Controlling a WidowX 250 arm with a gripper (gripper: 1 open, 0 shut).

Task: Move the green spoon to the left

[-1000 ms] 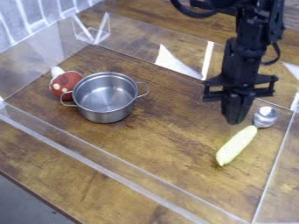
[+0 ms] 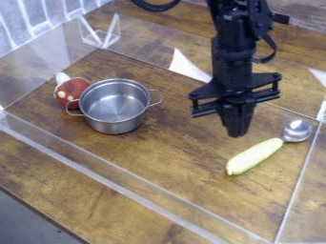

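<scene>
The spoon, with a pale yellow-green handle (image 2: 256,155) and a shiny metal bowl (image 2: 296,130), lies on the wooden table at the right. Its bowl points to the back right. My black gripper (image 2: 237,126) is up and to the left of the spoon in the view, apart from it. Nothing shows hanging from the gripper. Its fingertips run together as one dark shape, so whether they are parted cannot be made out.
To the left stands a steel pot (image 2: 116,105) with two handles. A red-and-white object (image 2: 71,90) lies beside it, against the clear wall. Bare table (image 2: 152,162) stretches left of the spoon. Clear walls edge the area.
My gripper has moved left, away from the spoon's bowl. The spoon has turned slightly, its handle end shifting left and its bowl right. The pot has not moved.
</scene>
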